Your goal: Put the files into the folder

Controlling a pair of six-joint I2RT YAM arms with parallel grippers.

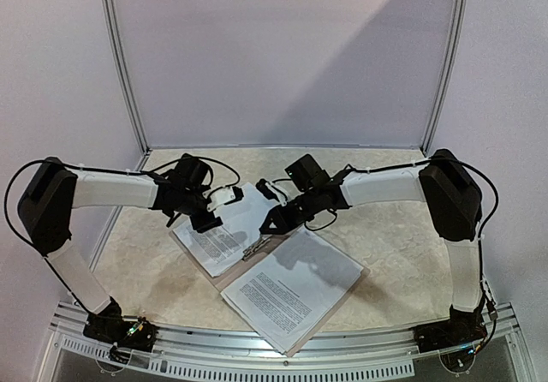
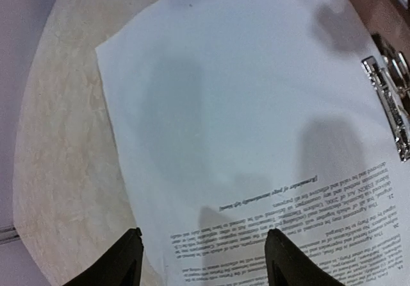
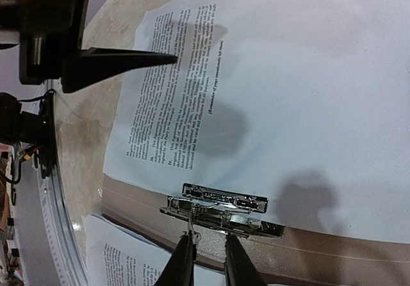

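Observation:
An open brown folder point(image 1: 214, 283) lies on the table, with one stack of printed sheets point(image 1: 295, 283) on its near right side. The other sheets point(image 2: 243, 106) lie flat on the far left side. A metal clip point(image 3: 224, 199) sits along the spine, its lower bar at the sheets' edge. Above the left sheets hovers my left gripper, fingers partly open and nothing between them. My right gripper is over the spine beside the clip, partly open. A thin metal lever point(image 3: 191, 224) shows by its left fingertip; contact cannot be judged.
Both arms reach in close together over the folder; a black finger point(image 3: 122, 58) of the left gripper shows in the right wrist view. Bare table point(image 1: 394, 245) lies to the right and at the back. A metal rail point(image 1: 282, 337) runs along the front.

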